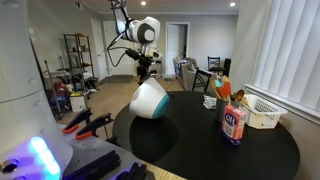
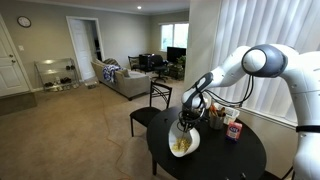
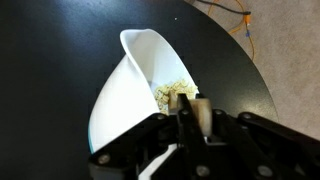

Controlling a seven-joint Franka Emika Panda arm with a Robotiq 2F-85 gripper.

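A white bowl [image 1: 150, 99] with a teal base stands tipped on the dark round table, its base turned to the right in exterior view 1. Its open side faces exterior view 2, where yellowish pieces [image 2: 181, 146] show inside the bowl [image 2: 192, 136]. From the wrist view, small pale pieces [image 3: 172, 94] lie inside, near the wall. My gripper [image 1: 146, 73] is at the bowl's upper rim. It is shut on a tan, wooden-looking handle [image 3: 203, 116] that reaches toward the pieces; its far end is unclear.
A red-and-white box [image 1: 232, 123] stands to the right on the table [image 1: 205, 155], with a holder of utensils [image 1: 224, 100] behind it. A white basket [image 1: 262, 112] sits at the back right. The table front is clear. A black chair [image 2: 152, 102] stands beside the table.
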